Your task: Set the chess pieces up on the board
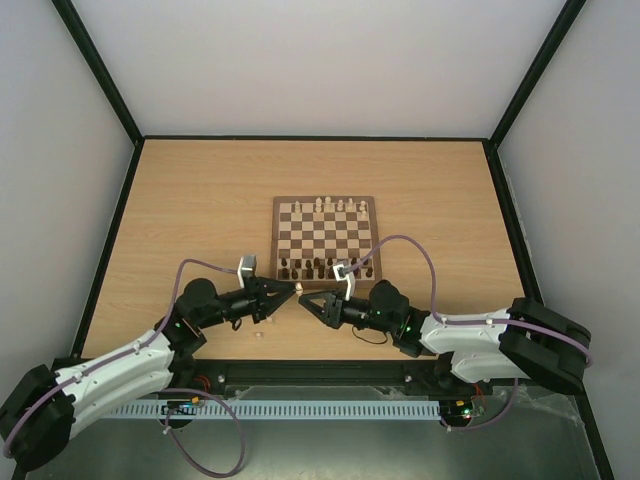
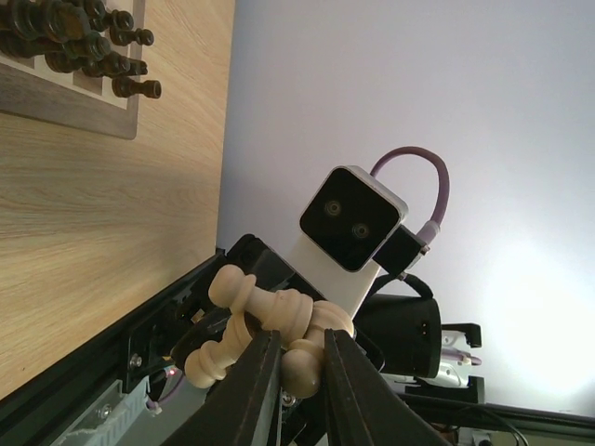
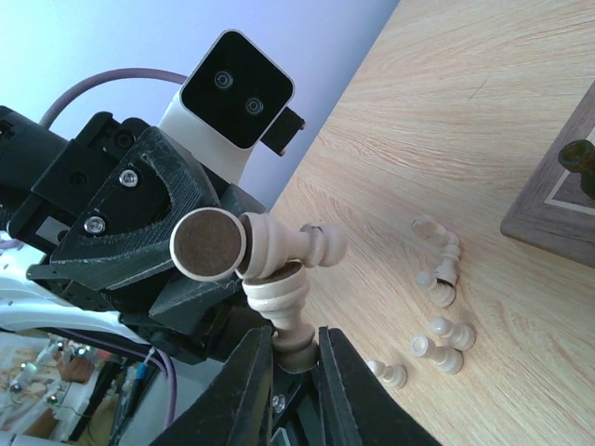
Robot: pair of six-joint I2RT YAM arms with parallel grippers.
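My left gripper is shut on one light chess piece. In the right wrist view three light pieces are bunched at its tips: one has its round base (image 3: 207, 244) toward the camera, another lies sideways, the third is a tilted light piece (image 3: 280, 295). That tilted piece's lower end sits between the fingertips of my right gripper; how firmly they close on it is unclear. In the top view both grippers meet just below the near left corner of the chessboard (image 1: 276, 235). Dark pieces (image 1: 308, 270) fill its near rows; several light pieces (image 1: 340, 205) stand on the far side.
Several loose light pieces lie or stand on the table near the grippers, among them one lying light piece (image 3: 448, 265) and a standing light piece (image 3: 437, 355). The wooden table (image 1: 190, 210) is clear left and right of the board.
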